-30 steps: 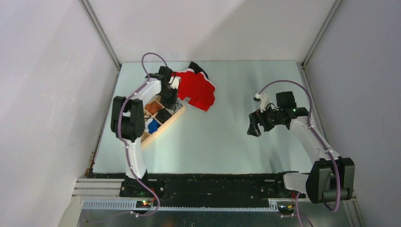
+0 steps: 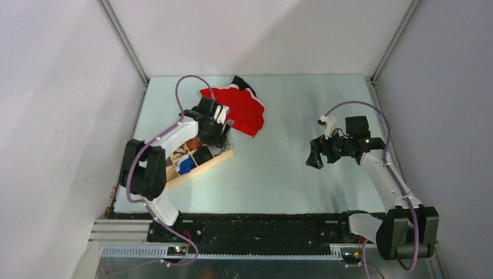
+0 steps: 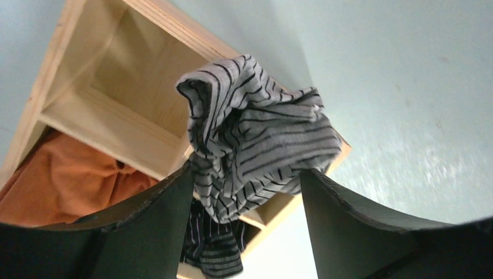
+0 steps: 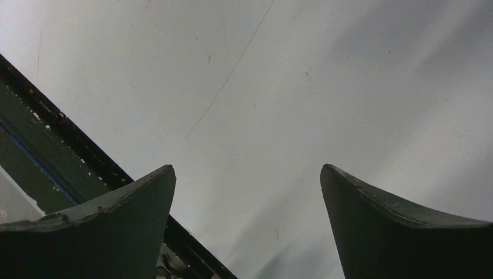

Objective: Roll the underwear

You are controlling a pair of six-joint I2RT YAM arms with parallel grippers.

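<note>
The striped grey-and-black cloth (image 3: 261, 142) lies bunched in an end compartment of the wooden box (image 3: 125, 119). My left gripper is over this end, its fingers apart on either side of the cloth, the right one seeming to touch it. Whether they press on it is hard to judge. Beyond the box a red garment (image 2: 241, 107) with white trim and a black part (image 2: 241, 82) lies spread flat. The left arm hides its left edge. On the right of the table my right gripper stands open above bare surface, nothing between its fingers.
Other box compartments hold an orange cloth (image 3: 58, 186), a dark striped one (image 3: 212, 244) and a blue one (image 2: 186, 165). Two compartments are empty. The middle of the table (image 2: 273, 168) is clear. Its front edge shows in the right wrist view.
The left gripper has come nearer and slightly right. The box has turned, its far end now farther right and nearer the front. The red garment lies unchanged; the right arm has barely shifted.
</note>
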